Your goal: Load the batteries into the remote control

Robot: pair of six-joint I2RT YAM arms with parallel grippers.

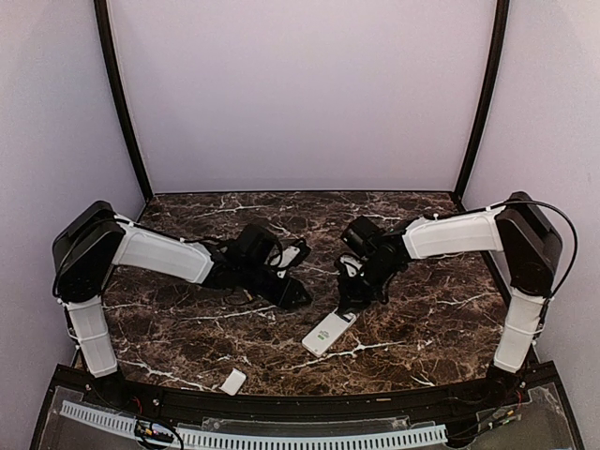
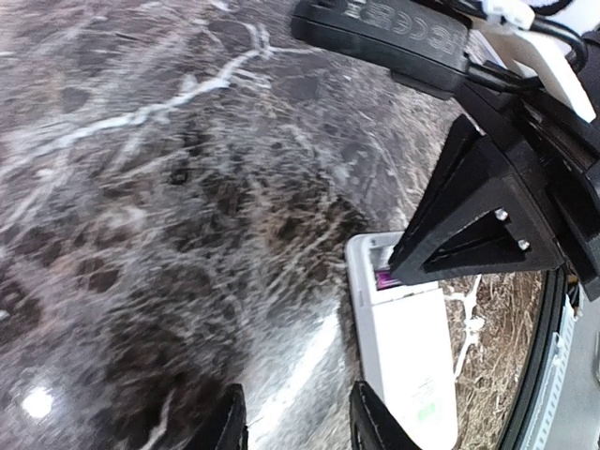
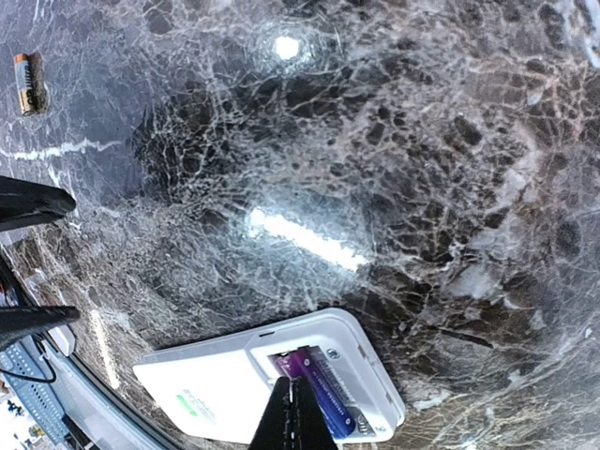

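Observation:
The white remote control [image 1: 330, 332] lies face down near the front middle, its battery compartment uncovered. A purple battery [image 3: 322, 390] sits in the compartment; beside it the other slot looks empty, with a spring at its end. My right gripper is shut, its tips over the purple battery's end; whether they touch it I cannot tell. My left gripper is left of the remote, fingers apart, nothing showing between them. One loose battery [image 3: 24, 84], orange and black, lies on the table in the right wrist view.
A small white piece, perhaps the battery cover [image 1: 233, 382], lies at the front left. Along the front runs the table's dark edge rail [image 1: 281, 403]. The marble table [image 1: 187, 328] is bare around the remote's left side.

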